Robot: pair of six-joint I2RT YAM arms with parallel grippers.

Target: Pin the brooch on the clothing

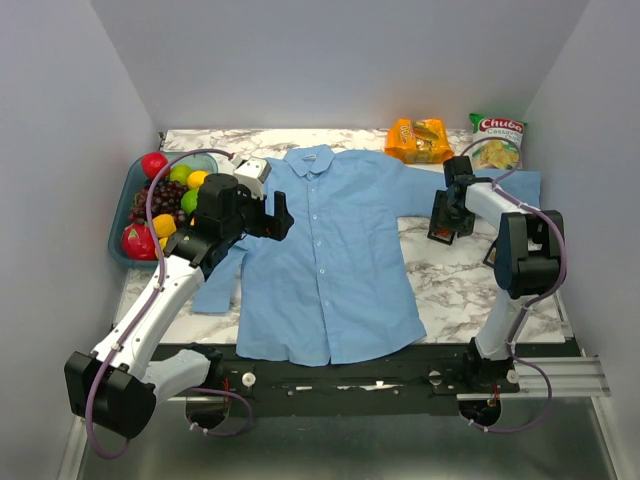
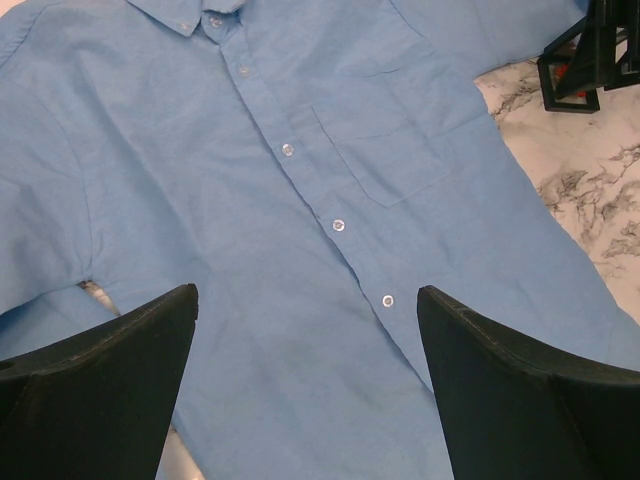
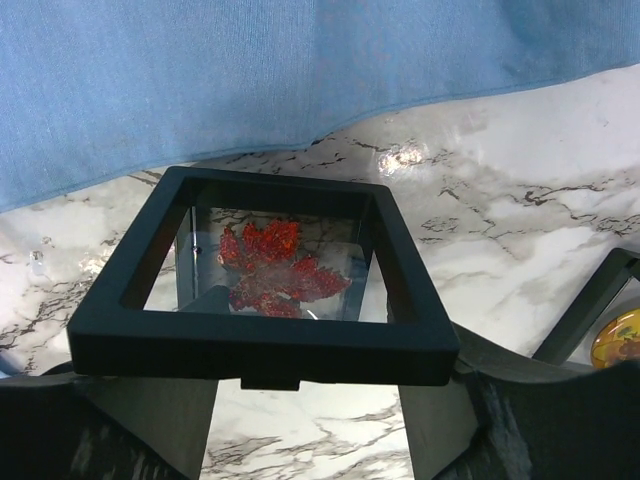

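A blue long-sleeved shirt (image 1: 330,260) lies spread flat, its buttoned front up. Inside a black-framed case (image 3: 265,357) with a clear window, a red brooch (image 3: 275,272) shows under the film. The case is tilted up beside the shirt's sleeve (image 3: 230,80), its near side off the marble. At the case's near side is my right gripper (image 1: 452,218), its fingers (image 3: 150,420) apart and running under the near rim; their tips are partly hidden. My left gripper hovers over the shirt with its fingers open and nothing between them.
A second black case (image 3: 585,310) with a yellow piece lies to the right. Behind are an orange snack bag (image 1: 418,141) and a chips bag (image 1: 497,142). A fruit basket (image 1: 120,228) stands at the left. Bare marble (image 1: 450,290) lies right of the shirt.
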